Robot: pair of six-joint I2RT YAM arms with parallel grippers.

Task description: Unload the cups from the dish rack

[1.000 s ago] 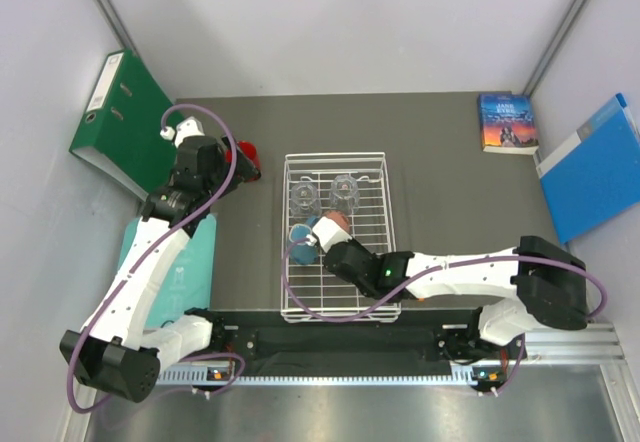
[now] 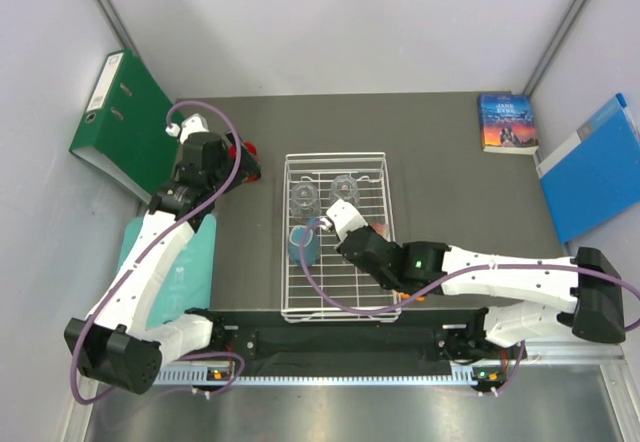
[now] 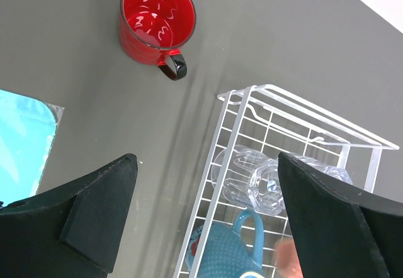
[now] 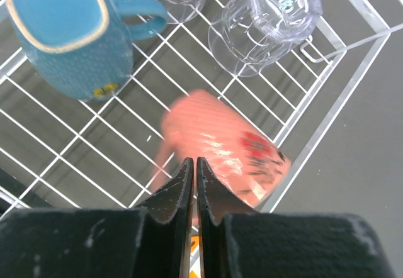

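Inside the white dish rack point(image 2: 288, 302) lies a pink mug point(image 4: 217, 139), blurred and tipped on its side near the rack's right wall. Above it in the right wrist view, my right gripper is shut, its tips meeting with nothing between them. A blue dotted mug point(image 4: 69, 36) stands bottom up at the rack's left side. Two clear glasses point(image 2: 305, 198) point(image 2: 344, 190) occupy the far end. Outside the rack, a red mug point(image 3: 157, 17) rests upright on the counter; my left gripper is open above the counter beside the rack, empty.
A green binder point(image 2: 130, 122) and a turquoise folder point(image 2: 185, 272) lie at the left. At the right are a book point(image 2: 508, 122) and a blue folder point(image 2: 600, 177). Bare counter point(image 2: 450, 192) spreads between the rack and the book.
The pink mug, earlier in the right gripper, is now free of it. My right gripper has moved rightward and risen from the mug.
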